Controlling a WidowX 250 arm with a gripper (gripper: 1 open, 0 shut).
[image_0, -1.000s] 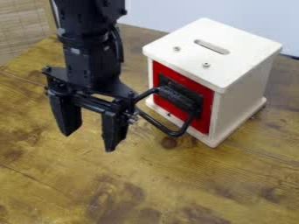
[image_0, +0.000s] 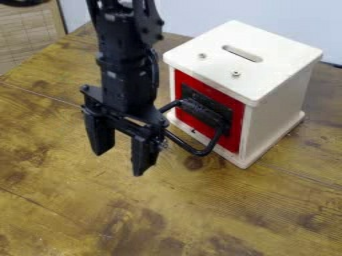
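Note:
My black gripper (image_0: 122, 142) hangs over the wooden table at the centre-left, fingers pointing down and spread apart with nothing between them. To its right stands a white box (image_0: 267, 70) with a slot and two screws on top. Its front has a red panel (image_0: 237, 130) with a black plate and a black bar handle (image_0: 201, 149) that sticks out toward my gripper; part of the handle passes near or behind the gripper's right side.
The wooden table (image_0: 80, 210) is clear in front and at the left. A woven mat (image_0: 24, 35) lies at the top left, and a pale wall is behind the box.
Over the last second my gripper shifted slightly right, toward the handle. The box looks unchanged.

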